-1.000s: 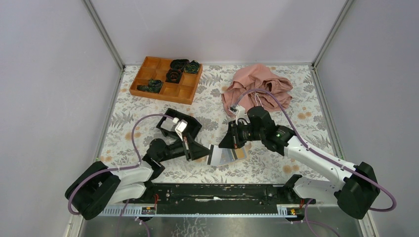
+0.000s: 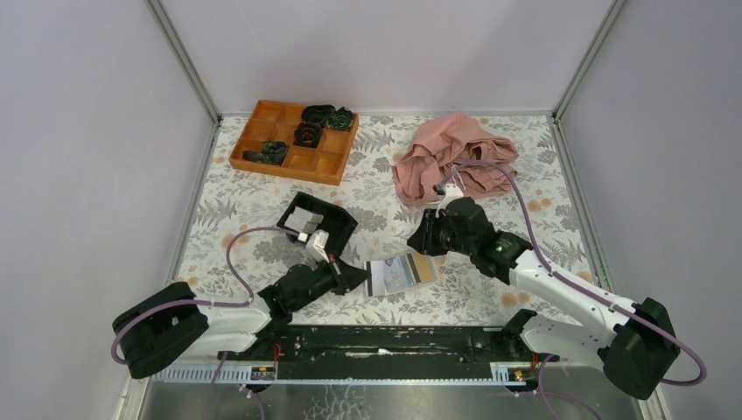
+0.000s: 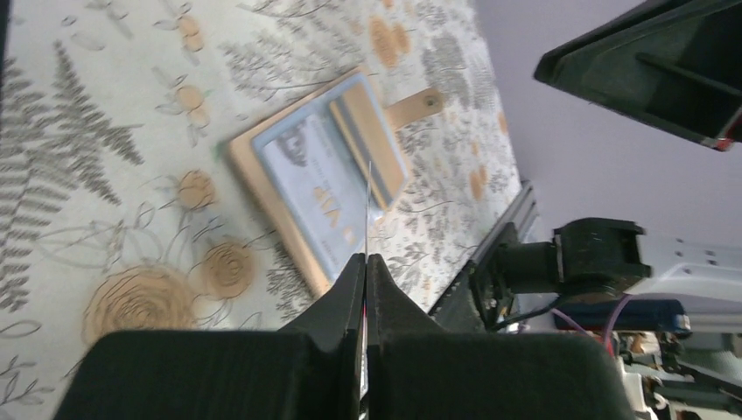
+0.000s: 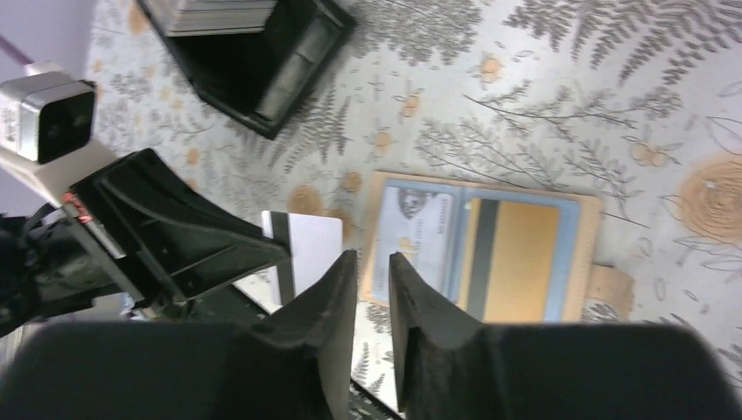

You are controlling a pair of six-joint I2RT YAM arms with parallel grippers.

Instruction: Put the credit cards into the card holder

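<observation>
My left gripper is shut on a white card with a dark stripe, which shows edge-on between its fingertips in the left wrist view. The open card holder lies flat on the table, with a grey-white card in its left side and a gold card in its right. My right gripper is above the holder's right part, its fingers slightly apart with nothing visible between them.
A black box with pale items is behind my left gripper. A wooden compartment tray holds dark items at back left; a pink cloth lies at back right. Patterned table surface is clear around the holder.
My right gripper has moved rightward and up in the top view, away from the white card. My left gripper has shifted slightly, with the card still in it.
</observation>
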